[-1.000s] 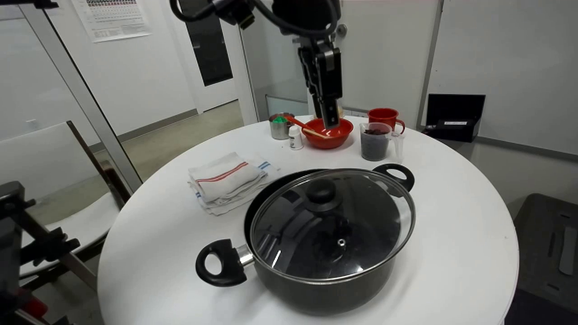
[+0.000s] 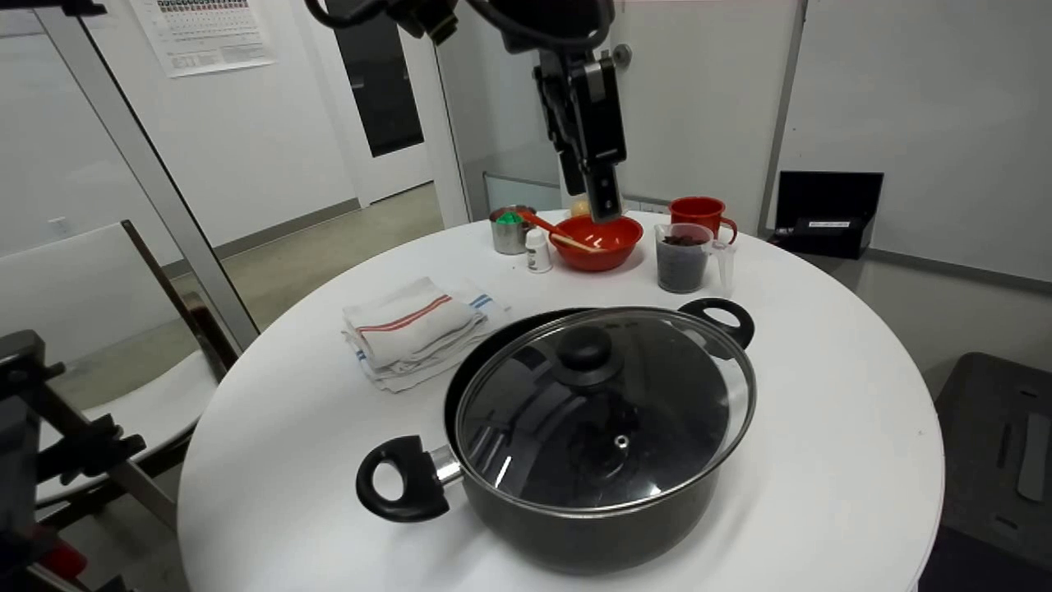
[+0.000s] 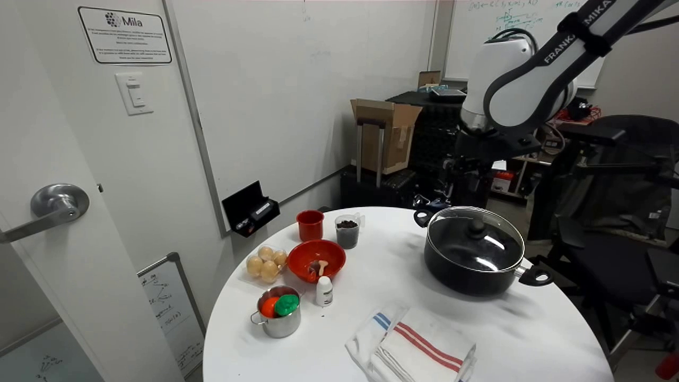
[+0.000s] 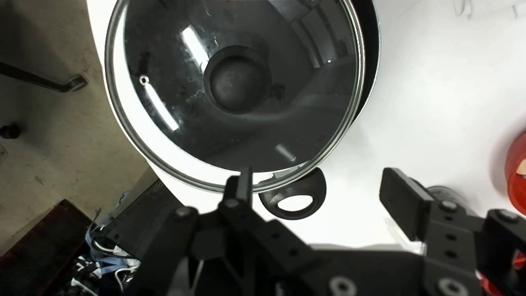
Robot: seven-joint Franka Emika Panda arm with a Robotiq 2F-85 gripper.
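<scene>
A black pot (image 2: 592, 538) with two loop handles stands near the table's front in exterior view 1. Its glass lid (image 2: 671, 424) lies on top, shifted to one side, so a dark crescent of the pot's inside shows along the back left. The round black lid knob (image 4: 236, 84) appears near the top of the wrist view. Above the table, well clear of the pot, hangs my gripper. Its two fingers (image 4: 402, 202) are wide apart, with nothing between them. In exterior view 2 the gripper can be made out at the end of the arm, above the pot.
Folded striped towels (image 3: 423, 347) lie beside the pot. Farther off stand a steel pot (image 3: 280, 321), a white bottle (image 3: 324, 292), a red bowl (image 3: 334, 258), yellowish balls (image 3: 269, 271), a red mug (image 3: 310, 225) and a measuring cup (image 3: 347, 235). Bare table surrounds the pot.
My gripper has risen slightly and tilted a little in exterior view 1. The pot, its lid and the other things on the table have stayed in place.
</scene>
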